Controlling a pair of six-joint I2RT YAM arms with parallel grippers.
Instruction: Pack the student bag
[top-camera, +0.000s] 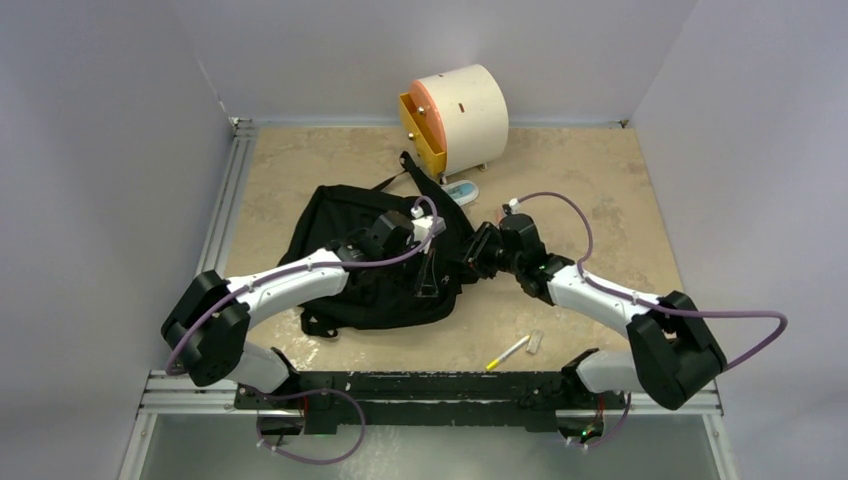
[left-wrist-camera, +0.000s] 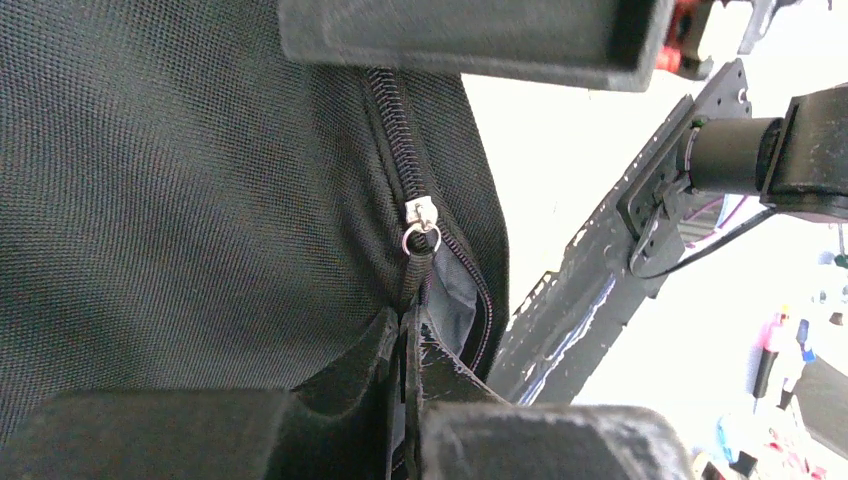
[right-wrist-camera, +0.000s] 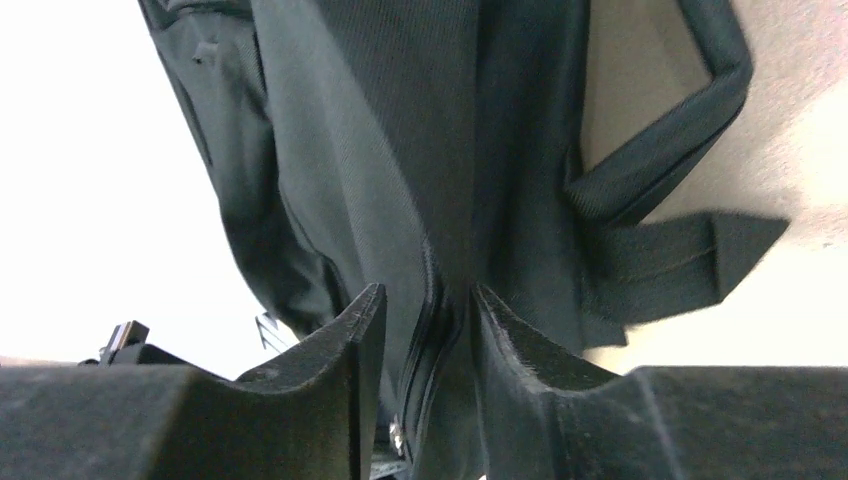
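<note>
The black bag (top-camera: 335, 215) lies on the left and middle of the table. Along its edge in the left wrist view runs a zipper with a silver slider (left-wrist-camera: 421, 212) and a dark fabric pull (left-wrist-camera: 417, 275). My left gripper is shut on the lower end of that pull, its fingertips together. On the bag's right side, my right gripper stands open, its fingertips either side of a raised fold of black fabric (right-wrist-camera: 437, 275) without closing on it. From above, both grippers are close together over the bag's right part.
A cream drum-shaped cabinet (top-camera: 475, 115) with an open yellow drawer (top-camera: 422, 135) stands at the back. Beside it lies a white and blue item (top-camera: 462, 191). In front are a yellow-white pen (top-camera: 508, 353) and a small eraser-like block (top-camera: 535, 342). The table's right side is clear.
</note>
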